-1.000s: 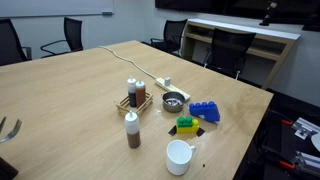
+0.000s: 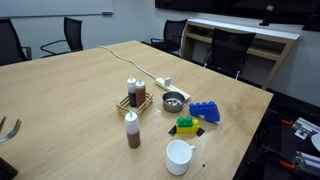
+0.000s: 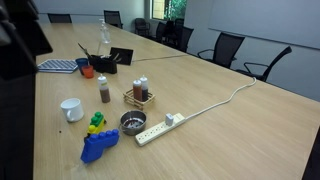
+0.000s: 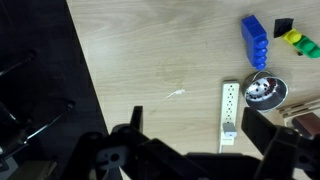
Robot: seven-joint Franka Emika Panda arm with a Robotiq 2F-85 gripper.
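Pointing down over bare table, my gripper stands open in the wrist view, nothing between its spread fingers. To its right lies a white power strip with a plug in it. Beyond the strip is a small metal bowl, its inside partly visible. A blue toy piece and a green and yellow toy sit at the upper right of that view. In exterior view 1 a white mug stands near the table's front edge, close to the green and yellow toy.
Bottles stand in a wooden caddy, and a single sauce bottle is nearer the front. A white cord runs back from the strip. Chairs line the far side. Wide bare table lies to the left in exterior view 1.
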